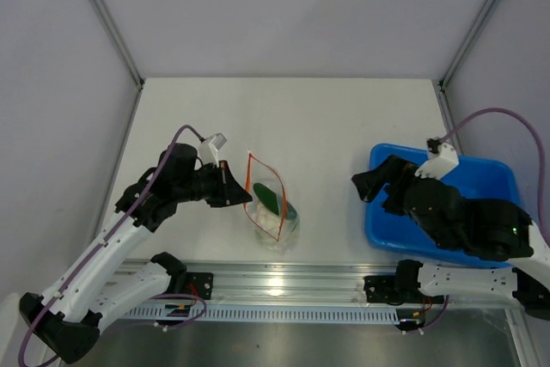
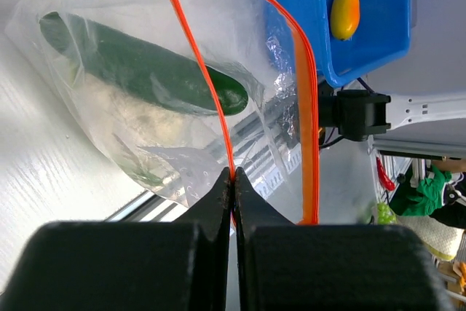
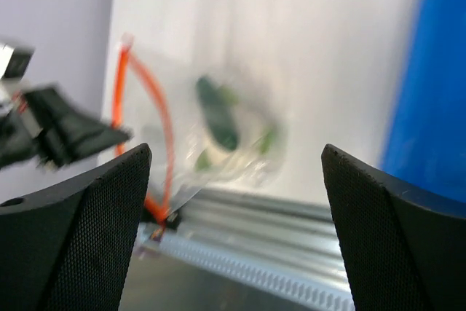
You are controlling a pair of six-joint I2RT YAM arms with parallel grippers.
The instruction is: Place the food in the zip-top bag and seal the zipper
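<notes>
A clear zip bag (image 1: 275,212) with an orange-red zipper rim stands at the table's front middle, a green cucumber (image 2: 142,67) and paler, less distinct food inside. My left gripper is shut on the bag's zipper rim at its left side. My right gripper stands open to the right of the bag, at the left edge of the blue bin, nothing between its fingers.
The blue bin (image 1: 481,174) fills the right side of the table; a yellow-orange fruit (image 2: 344,14) lies in it, seen in the left wrist view. The back of the table is clear. A metal rail runs along the front edge.
</notes>
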